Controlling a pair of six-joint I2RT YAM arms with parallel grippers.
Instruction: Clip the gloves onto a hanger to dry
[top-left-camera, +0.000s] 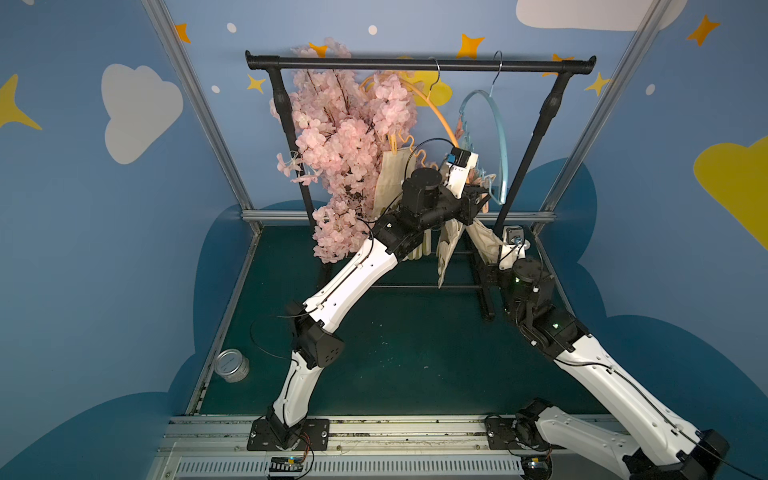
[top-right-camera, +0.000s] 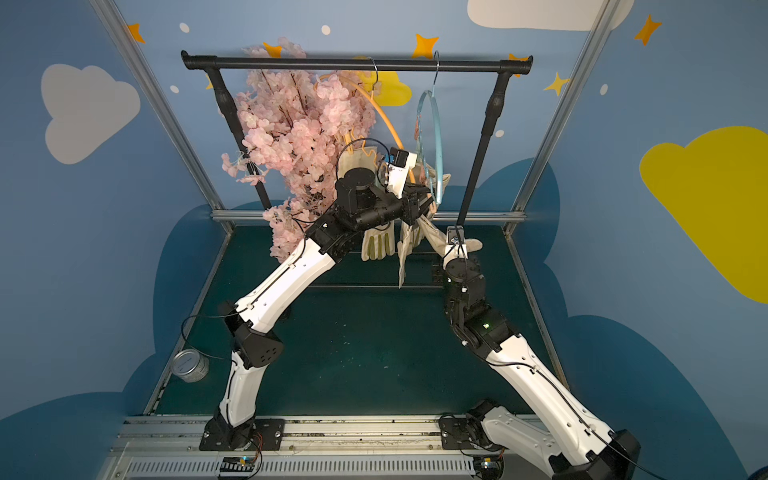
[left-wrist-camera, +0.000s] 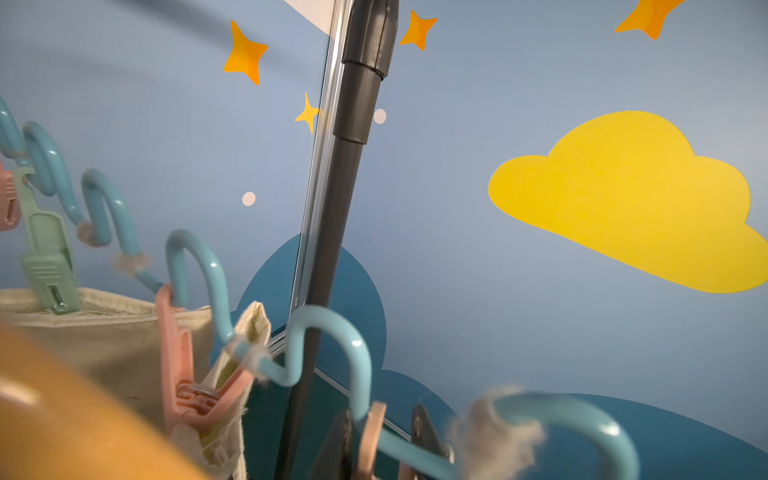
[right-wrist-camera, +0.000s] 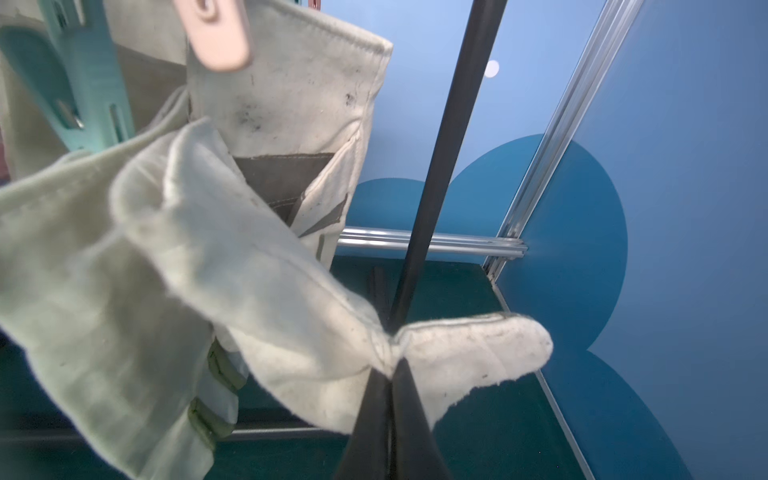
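Note:
A blue hanger (top-left-camera: 500, 136) with coloured clips hangs from the rack (top-left-camera: 360, 64). My left gripper is shut on a salmon clip (left-wrist-camera: 370, 440) on that hanger. Gloves hang in clips beside a pink clip (left-wrist-camera: 176, 352) and a green clip (left-wrist-camera: 49, 272). My right gripper is shut on a pale glove (right-wrist-camera: 256, 272), pinched so that one part sticks out rightward and the rest rises up-left among the hanging gloves and clips.
An orange hanger (top-left-camera: 438, 112) hangs left of the blue one, beside pink blossom branches (top-left-camera: 344, 136). A tin (top-left-camera: 232, 365) stands at the left of the green floor (top-left-camera: 384, 352), whose front middle is clear.

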